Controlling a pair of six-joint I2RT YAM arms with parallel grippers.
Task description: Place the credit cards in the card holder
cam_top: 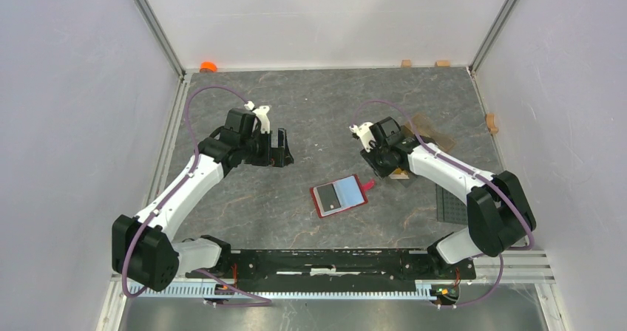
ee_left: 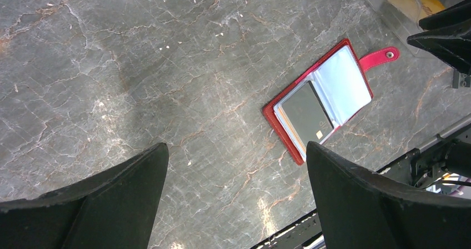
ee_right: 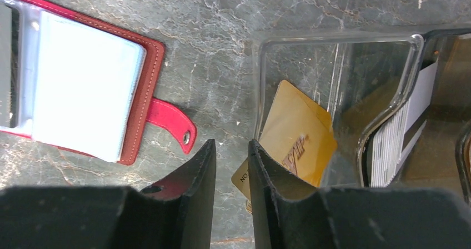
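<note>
The red card holder point(cam_top: 359, 202) lies open on the table, a dark card point(ee_left: 305, 115) in its left side and a pale sleeve point(ee_left: 343, 84) on its right. My left gripper point(cam_top: 282, 148) hangs left of the holder, open and empty. Right of the holder, my right gripper is over the near edge of a clear box. Its fingers point(ee_right: 206, 177) stand close together with a narrow gap. A gold card point(ee_right: 290, 129) leans in the box's front compartment; a corner shows in that gap. Whether it is gripped, I cannot tell.
The clear box point(ee_right: 333, 36) has further compartments behind, one holding white cards point(ee_right: 389, 149). A dark grid mat point(cam_top: 452, 206) lies at the right. The holder's red strap point(ee_right: 172, 121) points toward the box. The table's back is mostly free.
</note>
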